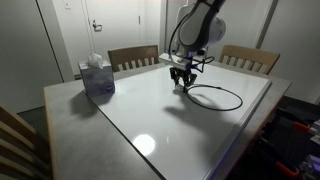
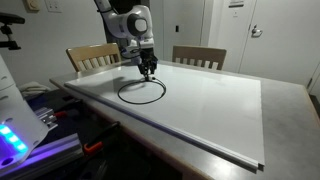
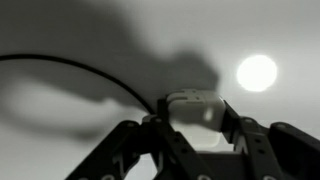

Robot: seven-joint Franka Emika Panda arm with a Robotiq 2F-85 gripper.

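Observation:
My gripper is shut on a small pale, rounded object (image 3: 196, 116), which shows between its black fingertips in the wrist view. In exterior view 1 the gripper (image 1: 184, 90) is low over the far part of the white table; whether the object touches the surface I cannot tell. A thin black cable (image 3: 68, 63) curves in from the left and ends at the left finger, where the fingers hide its join. Across the table the cable (image 1: 241, 100) makes a wide loop, also seen in exterior view 2 as a dark curve (image 2: 143, 103).
The white table surface (image 1: 165, 125) is largely bare. A grey box with white tissue (image 1: 97, 75) stands at the far left in exterior view 1. Wooden chairs (image 1: 134, 58) line the back edge, and dark gear with orange clamps (image 1: 290, 145) is at the right front.

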